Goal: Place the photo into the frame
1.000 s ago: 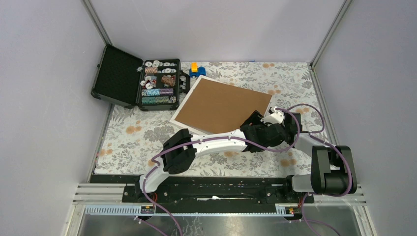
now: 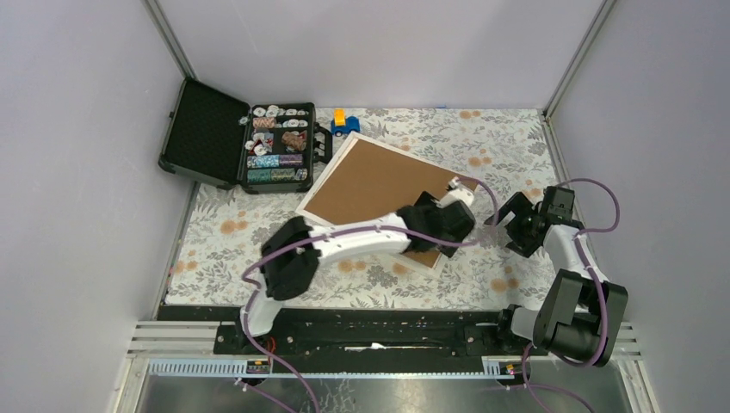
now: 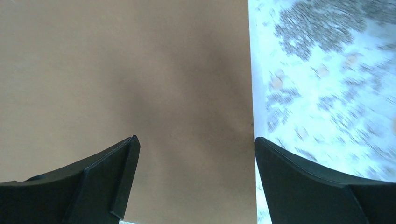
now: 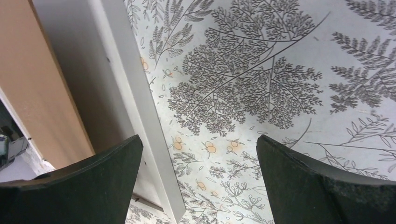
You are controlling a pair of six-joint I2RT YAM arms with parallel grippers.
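Note:
A large brown panel lies over the white frame, whose rim shows along the far and left sides. No printed picture shows, and I cannot tell whether this panel is the photo. My left gripper is open above the panel's right part; in the left wrist view the brown surface fills the gap between its fingers. In the right wrist view the panel's edge stands apart from the frame's white rim. Open and empty, my right gripper hangs over the cloth right of the frame.
An open black case with several small items stands at the back left. Beside it is a blue and yellow toy. Patterned cloth lies bare at the back right.
The left arm has shifted left, farther over the panel. My right gripper has drawn back to the right, away from the left one, and its open fingers now show. Case and toy have not moved.

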